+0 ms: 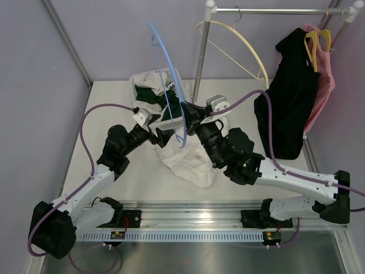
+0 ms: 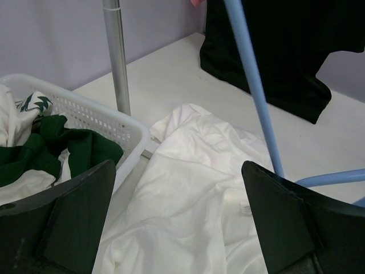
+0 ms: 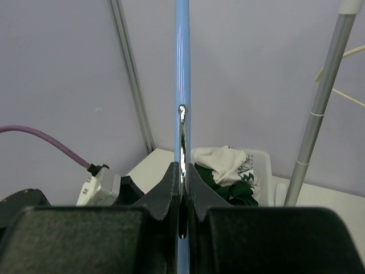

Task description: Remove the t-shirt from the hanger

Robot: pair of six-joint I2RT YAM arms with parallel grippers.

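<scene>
A blue hanger (image 1: 167, 60) is held up above the table, bare of any cloth, with my right gripper (image 1: 187, 119) shut on it. In the right wrist view the blue hanger (image 3: 182, 68) runs upright between the fingers, its metal hook facing the camera. My left gripper (image 1: 164, 137) stands open just left of the hanger's lower end. Between its fingers in the left wrist view only the table scene shows, while the hanger (image 2: 256, 85) passes by the right finger. Below both grippers the white t-shirt (image 1: 188, 160) lies crumpled on the table.
Behind the left gripper sits a white basket (image 1: 134, 97) of green and white clothes. A rack post (image 1: 201, 57) rises beside it. A pale yellow hanger (image 1: 245, 43) hangs empty from the rail; a black garment (image 1: 288, 97) and a pink one (image 1: 325, 85) hang at right.
</scene>
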